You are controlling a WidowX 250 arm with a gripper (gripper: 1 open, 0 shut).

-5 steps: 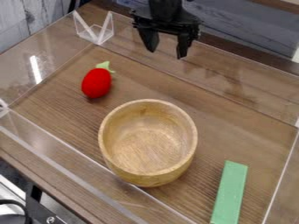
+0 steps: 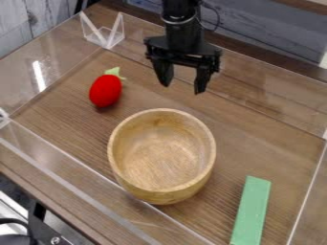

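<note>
My black gripper [image 2: 182, 65] hangs over the upper middle of the table, its fingers spread open with nothing seen between them. Below and left of it lies a red strawberry-like toy [image 2: 105, 92] with a green top. A wide tan bowl [image 2: 161, 182] sits in the lower middle, apart from the gripper.
A green bar [image 2: 250, 211] lies at the lower right. A clear plastic object [image 2: 102, 29] stands at the upper left. The right side of the wooden table [image 2: 269, 115] is bare except for the green bar, as is the strip between gripper and bowl.
My gripper has come forward, toward the bottom of the view, from near the back edge. The toy, bowl and green bar have stayed in place.
</note>
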